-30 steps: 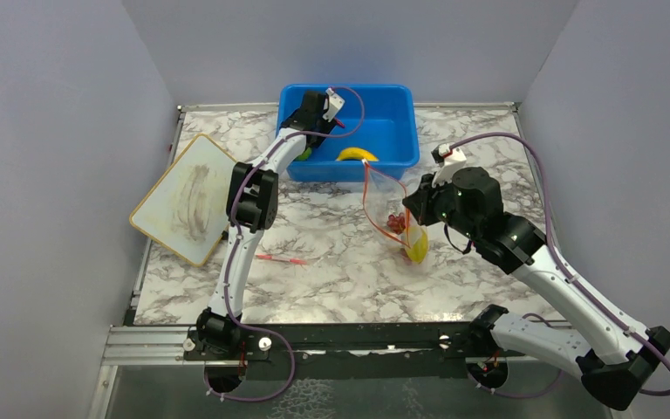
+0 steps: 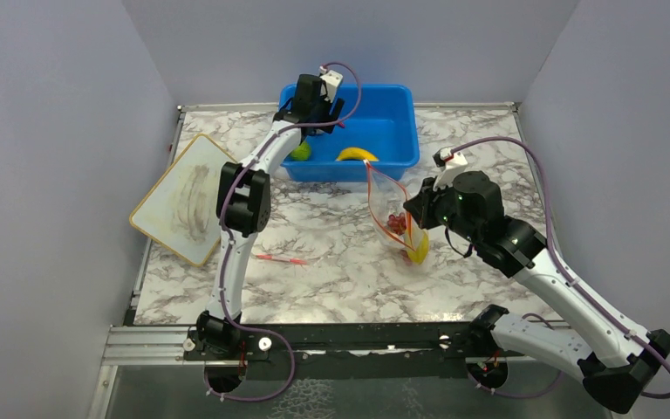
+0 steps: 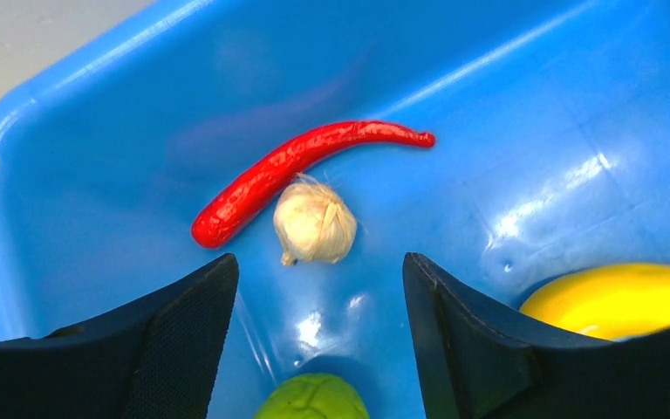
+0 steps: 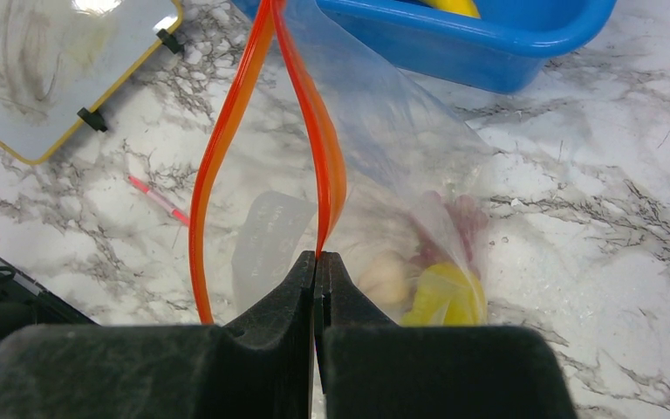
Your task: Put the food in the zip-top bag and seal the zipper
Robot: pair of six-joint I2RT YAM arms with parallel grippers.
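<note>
Over the blue bin my left gripper is open, its fingers apart. Beyond its fingertips a garlic bulb (image 3: 314,223) rests on the bin floor against a red chili pepper (image 3: 288,170). A green round item (image 3: 314,400) and a yellow banana (image 3: 628,299) lie in the bin too. My right gripper is shut on the orange-edged rim of the clear zip bag (image 4: 384,113), whose mouth gapes. Inside the bag are a yellow item (image 4: 445,294), a pale round item (image 4: 386,278) and red grapes (image 2: 397,223).
The blue bin (image 2: 406,168) stands at the back, close to the bag. A whiteboard (image 2: 183,199) lies at the left, with a thin red-and-white strip (image 2: 281,259) to its right. The front middle of the table is mostly clear.
My left gripper has shifted slightly toward the back left and appears higher over the bin, uncovering more of the green item. The bag and right arm have barely moved.
</note>
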